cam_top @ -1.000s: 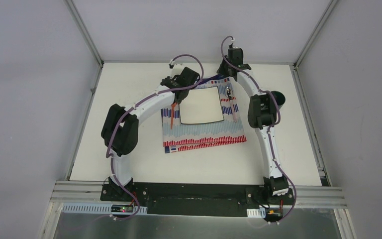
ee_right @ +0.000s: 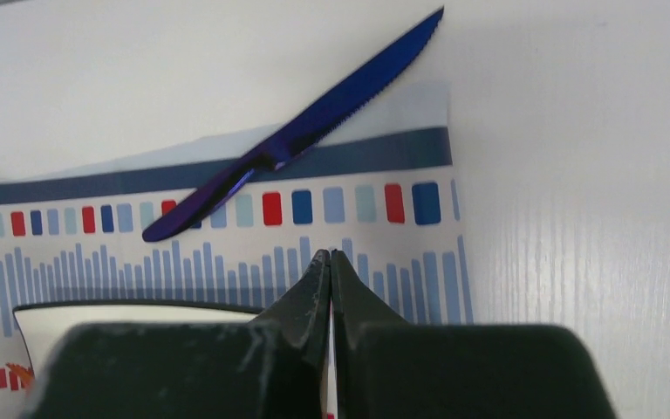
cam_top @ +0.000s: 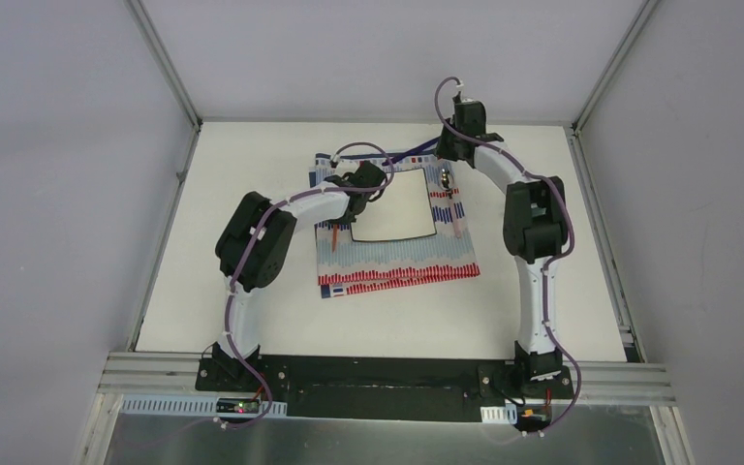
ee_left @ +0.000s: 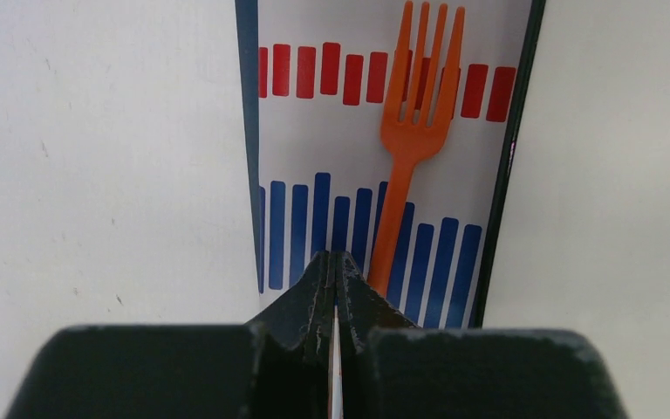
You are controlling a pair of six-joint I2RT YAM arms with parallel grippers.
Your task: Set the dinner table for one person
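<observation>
A white square plate (cam_top: 392, 211) sits on a striped placemat (cam_top: 397, 257). An orange fork (ee_left: 414, 140) lies on the mat left of the plate; my left gripper is shut over its handle end, nothing visible between the fingertips. A dark blue knife (ee_right: 349, 87) lies diagonally across the mat's back edge, above the plate. My right gripper is shut just short of it, empty. A spoon (cam_top: 446, 182) with a pale pink handle lies right of the plate.
The white table (cam_top: 252, 329) is clear at the front and left. A dark cup at the right is mostly hidden by the right arm in the top view. Walls border the table at back and sides.
My left gripper has moved toward the front over the fork. My right gripper has moved slightly forward and right from the back edge, its arm now covering the cup.
</observation>
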